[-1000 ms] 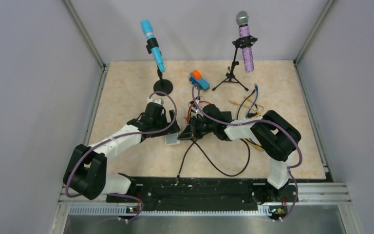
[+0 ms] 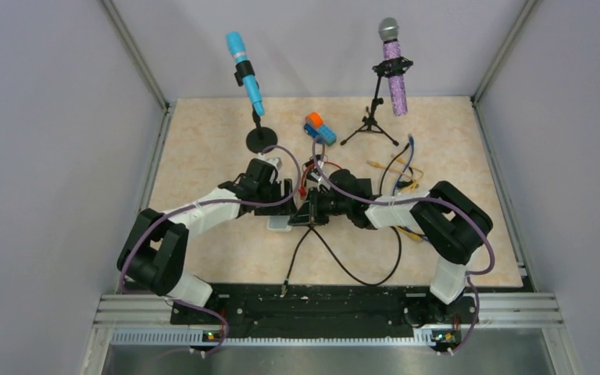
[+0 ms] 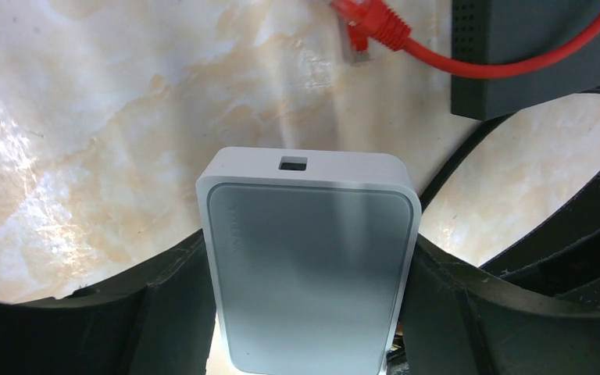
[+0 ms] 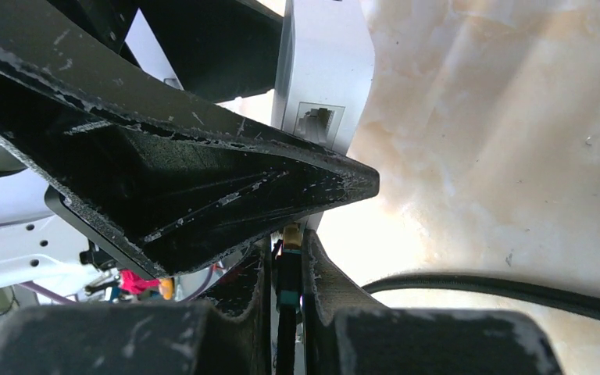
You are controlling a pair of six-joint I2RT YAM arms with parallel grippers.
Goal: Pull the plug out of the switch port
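The small white switch with a grey top sits between the fingers of my left gripper, seen from above in the left wrist view; whether they press on it is unclear. Its side shows a port in the right wrist view, partly behind a black left finger. My right gripper is at the switch's side, fingers close around a plug and black cable; how firmly is hard to tell.
A dark box with a red cable lies behind the switch. Coiled cables, a phone toy and two microphone stands stand farther back. The front left table is clear.
My left arm has moved right and slightly toward the back in the top view, its gripper still at the switch. The right arm has shifted only slightly.
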